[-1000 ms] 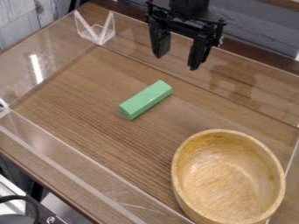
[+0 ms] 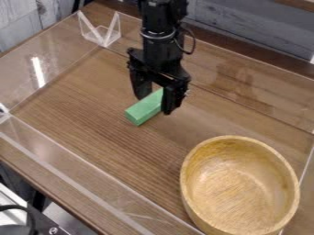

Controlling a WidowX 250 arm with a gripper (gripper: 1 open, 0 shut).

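Observation:
My black gripper [image 2: 159, 83] hangs in the upper middle of the camera view, open, its two fingers spread on either side of a green block [image 2: 141, 113]. The block lies diagonally on the wooden table, its upper end partly hidden by the gripper. Whether the fingers touch it is unclear.
A large yellow oval bowl [image 2: 240, 220] sits at the lower right. A clear plastic object [image 2: 98, 29] lies at the upper left, another at the left edge. A dark cable shows at the bottom left. The table's left and middle are mostly clear.
My gripper has come forward from the back of the table, down the view and slightly left, to over the green block. The block and bowl look unmoved.

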